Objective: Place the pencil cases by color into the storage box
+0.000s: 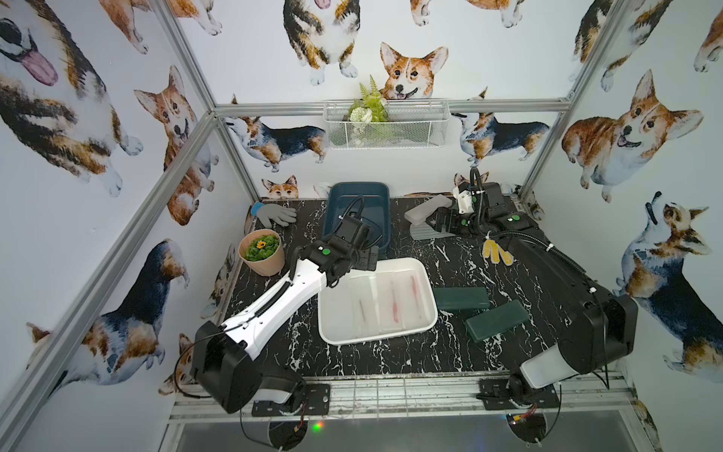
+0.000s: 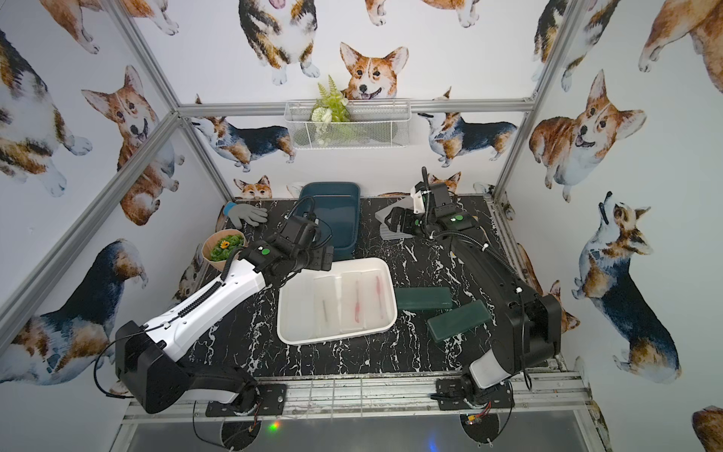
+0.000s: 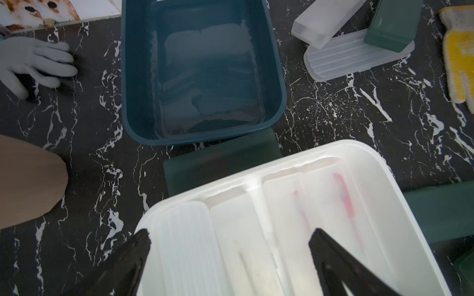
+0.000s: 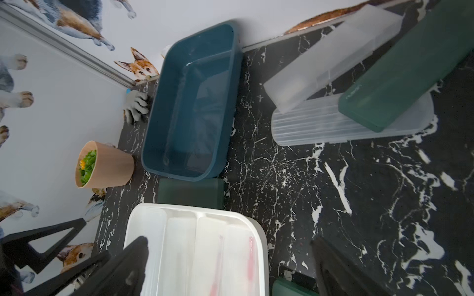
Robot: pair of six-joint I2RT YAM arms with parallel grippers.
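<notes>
The white box [image 3: 348, 147] holds clear pencil cases side by side, among them a ribbed one [image 3: 190, 241] at its left and two with pink marks. Behind it the dark blue box [image 3: 202, 135] looks empty. Green cases lie between the boxes [image 3: 222, 162], right of the white box [image 1: 461, 299], and nearer the front right [image 1: 497, 321]. At the back, a clear case [image 4: 325, 61] and another green case [image 4: 409, 64] rest across a flat ribbed clear case [image 4: 306, 128]. My left gripper is open over the white box's back edge. Open and empty, my right gripper hovers near the back cases.
A potted plant [image 1: 262, 256] and grey glove [image 1: 275, 214] stand left of the boxes. A yellow glove [image 1: 497, 252] lies at the right, near my right arm. Bare marble table [image 4: 276, 182] shows between the blue box and the back cases.
</notes>
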